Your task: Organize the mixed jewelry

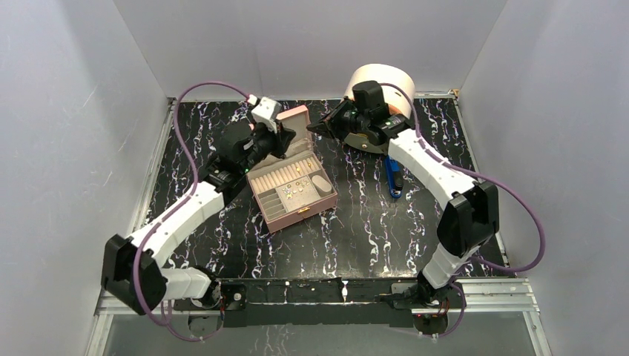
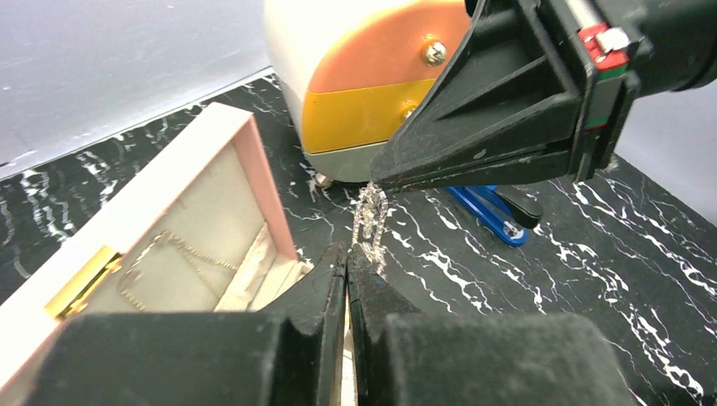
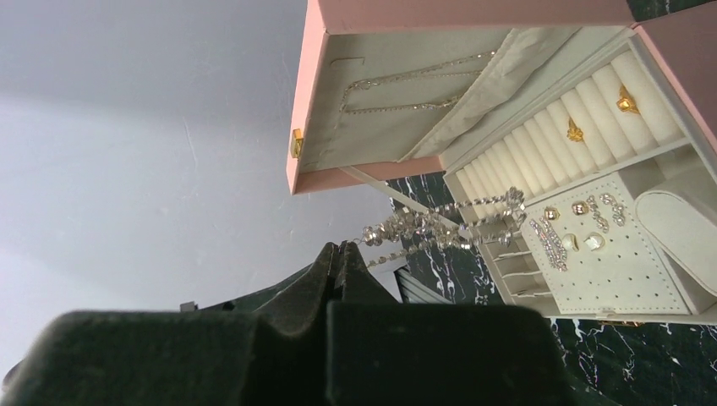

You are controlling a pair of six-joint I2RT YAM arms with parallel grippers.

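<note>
The open pink jewelry box (image 1: 304, 211) holds gold rings (image 3: 626, 100) in padded slots and earrings (image 3: 594, 241) on its board; chains (image 3: 406, 72) hang inside the lid. My right gripper (image 1: 312, 127) is shut over the box, a silver beaded chain dangling from its fingertips, also visible in the left wrist view. My left gripper (image 1: 285, 142) is shut, facing the right one above the lid, slightly apart; whether it touches the chain cannot be told.
A white case with coloured drawers (image 2: 355, 118) stands at the back right, with a blue stapler (image 1: 392, 178) in front of it. The marble table's front and left areas are clear.
</note>
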